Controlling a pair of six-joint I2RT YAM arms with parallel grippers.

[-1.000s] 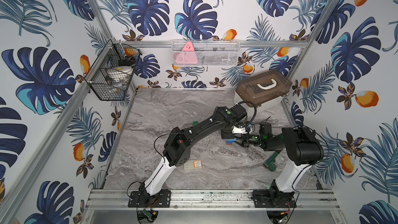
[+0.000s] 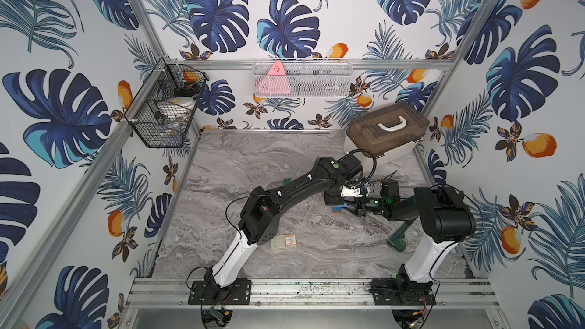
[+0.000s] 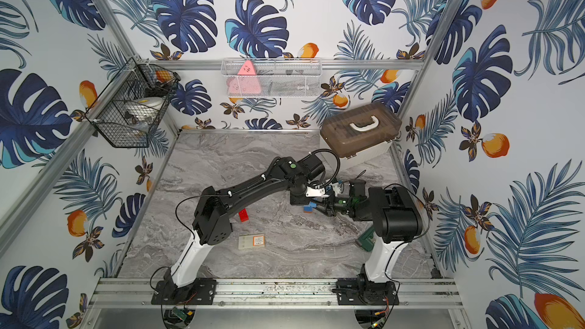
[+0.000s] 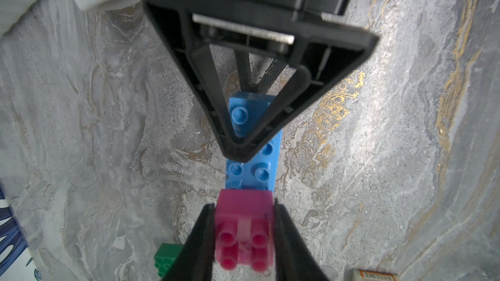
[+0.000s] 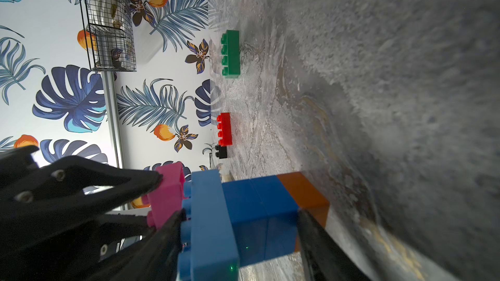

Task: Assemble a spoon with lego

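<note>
In the left wrist view, my left gripper is shut on a pink brick (image 4: 244, 203), just beside a light blue brick (image 4: 250, 171). In the right wrist view, that light blue brick (image 5: 211, 223) tops a stack of darker blue bricks (image 5: 265, 213) and an orange brick (image 5: 304, 192) on the table. My right gripper has its fingers either side of this stack; whether they touch it I cannot tell. The pink brick (image 5: 166, 187) is beside the light blue studs, partly hidden by the left gripper's fingers.
A green brick (image 5: 232, 52), red brick (image 5: 225, 127) and black brick (image 5: 222, 152) lie apart on the table (image 2: 231, 152). A lidded box (image 2: 387, 128) stands back right. A small flat case (image 3: 246, 241) lies at front. The left side is largely clear.
</note>
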